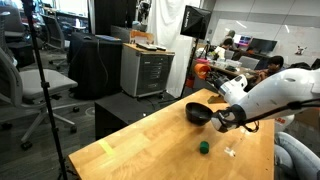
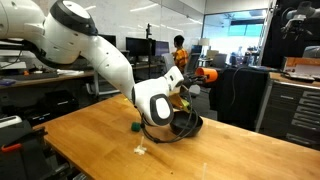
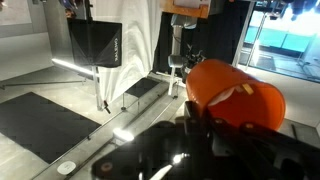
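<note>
An orange cup-like object (image 3: pixel 213 84) fills the right middle of the wrist view, its opening turned to the right. My gripper is shut on it. Exterior view 2 shows the orange object (image 2: pixel 207 74) at the end of the arm, raised above a black pot (image 2: pixel 187 126) and a little beyond it. From the other side, the black pot (image 1: pixel 198 112) stands on the wooden table beside the arm, while the orange object (image 1: pixel 203 72) is small and partly hidden. Whatever is inside the pot cannot be made out.
A dark green block-like object (image 1: pixel 204 147) and a small white item (image 1: pixel 230 152) lie on the table near the arm's base side. Something yellow (image 1: pixel 214 98) is partly behind the arm. Bare tabletop (image 1: pixel 140 150) spreads to the left in exterior view 1.
</note>
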